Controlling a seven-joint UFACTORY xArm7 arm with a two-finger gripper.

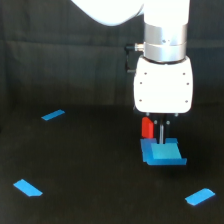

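Observation:
My gripper (pixel 161 139) points straight down below the white hand, at right of centre. Its thin dark fingers end just above, or at, the back edge of a blue object with a lighter blue top (pixel 165 151). Whether they touch it, and how wide the fingers stand, is too small to make out. A red block (pixel 147 128) shows just left of the fingers, behind the blue object. Part of the red block may be hidden by the hand.
Blue strips mark the dark table at the back left (pixel 53 115), front left (pixel 27 188) and front right (pixel 200 197). Between them the table's left and middle are clear. A dark curtain (pixel 60 60) hangs behind.

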